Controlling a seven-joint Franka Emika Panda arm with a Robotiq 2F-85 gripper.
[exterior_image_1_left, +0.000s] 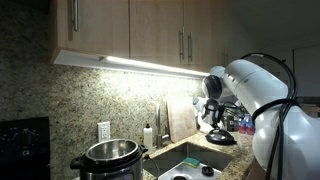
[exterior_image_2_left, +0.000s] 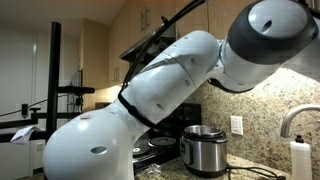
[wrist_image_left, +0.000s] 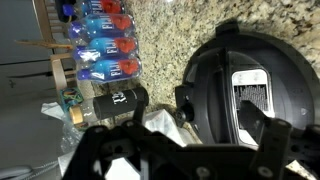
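My gripper stands open in the wrist view, its dark fingers spread at the lower part of the picture. A round black pan or lid, with a raised dark bar and a pale rectangular patch on it, lies below and partly behind the fingers. In exterior view 1 the same black pan appears on the far counter, with my gripper small above it. Exact contact is too small to tell there. The fingers are out of sight in exterior view 2.
Several water bottles and a dark bottle stand beside the pan. A white cloth or bag lies close by. The sink, faucet and multicooker line the counter, under wooden cabinets.
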